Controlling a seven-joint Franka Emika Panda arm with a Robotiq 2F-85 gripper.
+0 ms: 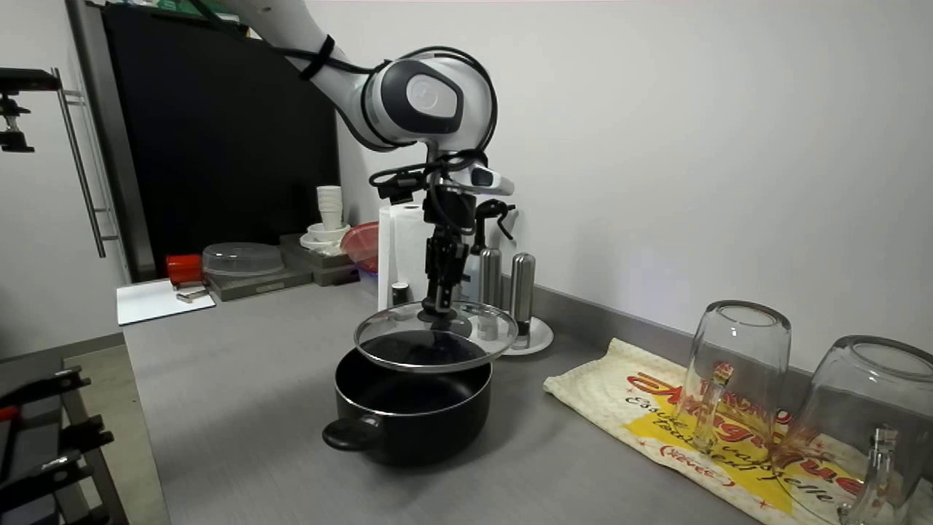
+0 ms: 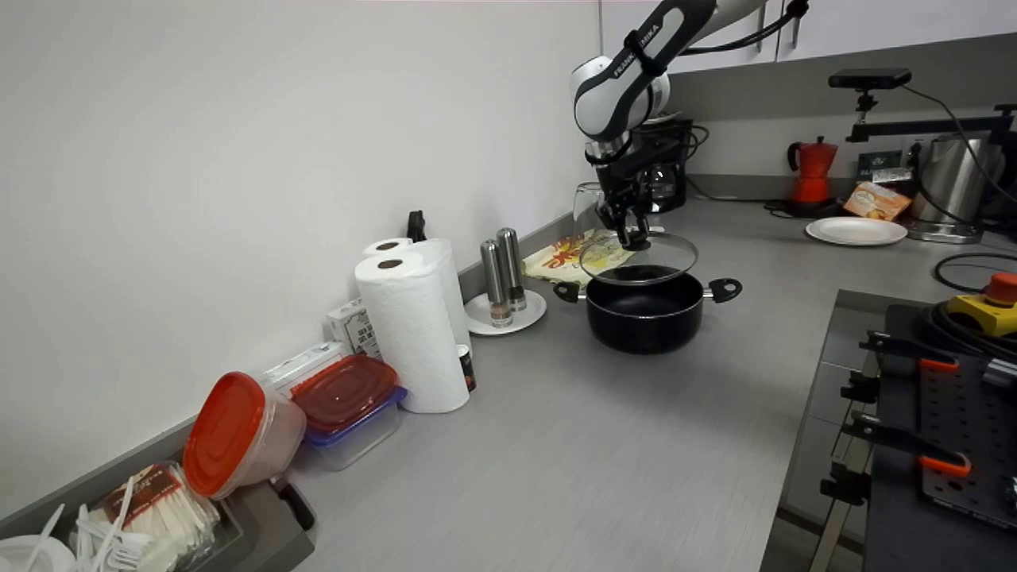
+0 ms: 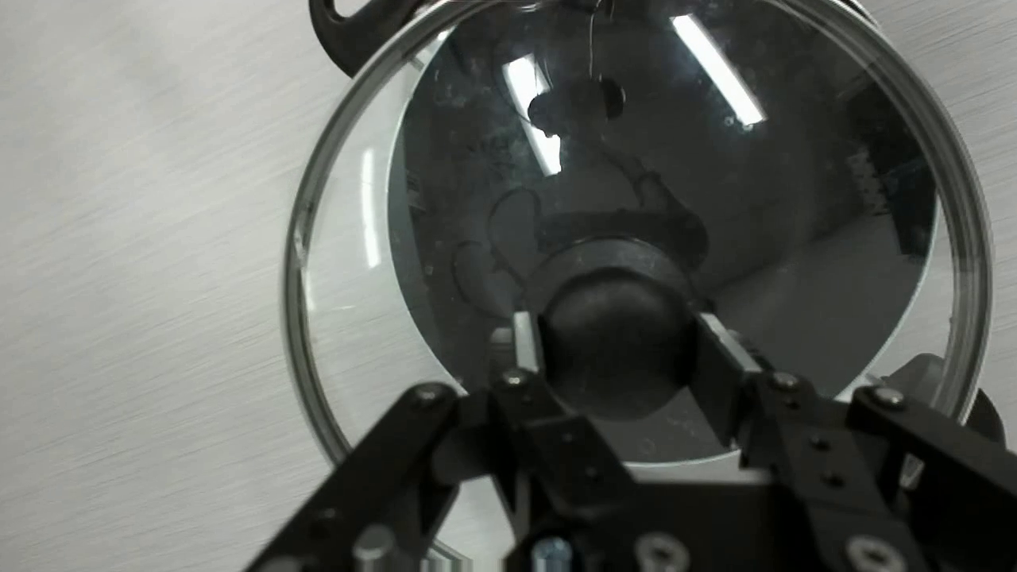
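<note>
My gripper is shut on the round black knob (image 3: 620, 343) of a glass lid (image 1: 385, 337). Tilted a little, the lid hangs over the black pot (image 1: 415, 429), shifted toward the pot's back right in exterior view 1. A gap shows between the lid's near rim and the pot's open mouth in that view. Exterior view 2 has the lid (image 2: 610, 272) just above the pot (image 2: 643, 329), both side handles of the pot showing. Whether the far rim touches the pot is hard to tell.
Behind the pot, two metal grinders (image 1: 522, 289) stand on a white plate (image 1: 535, 340). Paper towel rolls (image 2: 415, 329) stand along the wall. Upturned glass mugs (image 1: 735, 367) rest on a printed cloth (image 1: 630, 394) at the right. The counter's front stretch (image 2: 591, 457) is clear.
</note>
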